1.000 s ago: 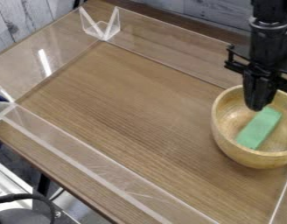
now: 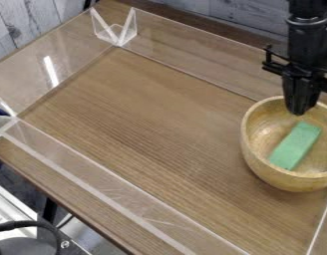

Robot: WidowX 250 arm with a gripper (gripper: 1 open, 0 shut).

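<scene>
The black gripper point(image 2: 299, 98) hangs over the back rim of a wooden bowl point(image 2: 255, 159) at the right side of the camera view. Its tip looks shut, with nothing visible between the fingers. Inside the bowl lies a green rectangular block point(image 2: 293, 147), tilted lengthwise from upper right to lower left.
A wooden tabletop point(image 2: 140, 120) with clear edging strips fills most of the view, with open space left and centre. A clear angular piece point(image 2: 115, 30) sits at the back left. Black cables point(image 2: 27, 231) show beyond the lower-left corner.
The gripper has shifted slightly, moving a little to the right and up over the last second. The bowl and green block look unchanged.
</scene>
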